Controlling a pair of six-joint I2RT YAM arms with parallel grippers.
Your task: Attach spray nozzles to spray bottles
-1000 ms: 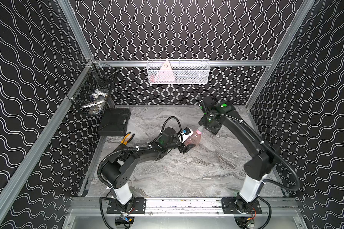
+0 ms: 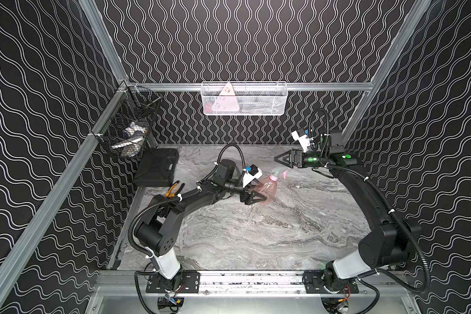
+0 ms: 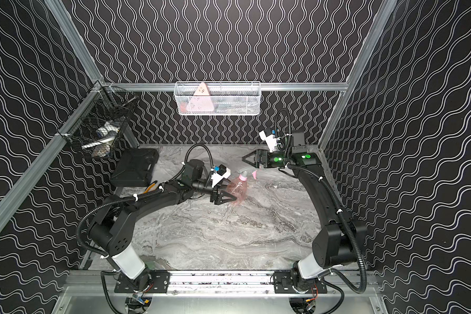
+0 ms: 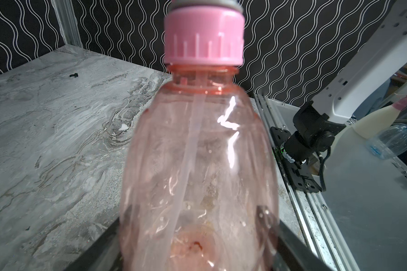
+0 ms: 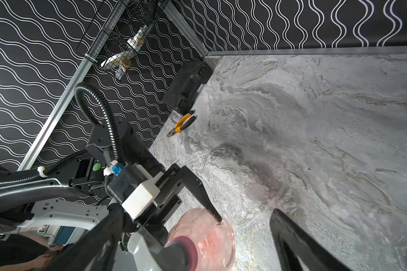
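A clear pink spray bottle (image 2: pixel 268 192) with a grey nozzle on top is held by my left gripper over the table's middle. The nozzle's pink collar (image 4: pixel 204 36) sits around the bottle's neck, and its tube runs down inside. The pink trigger (image 2: pixel 284 174) points right. My left gripper (image 2: pixel 260 190) has its fingers spread on either side of the bottle's lower body; the bottle partly hides the fingers in the left wrist view. Behind and to the right of the nozzle, my right gripper (image 2: pixel 277 158) is open, nothing between its fingers.
Orange-handled pliers (image 5: pixel 182 122) and a black case (image 2: pixel 156 167) lie at the table's left. A white mesh basket (image 2: pixel 244 107) hangs at the back, and a black wire basket (image 2: pixel 107 133) on the left. The table's front and right are clear.
My right gripper has drawn back from the nozzle, up and to the right, uncovering the trigger. The left gripper's fingers have stayed closed on the bottle and its arm has shifted slightly. The bottle is still held in my left gripper.
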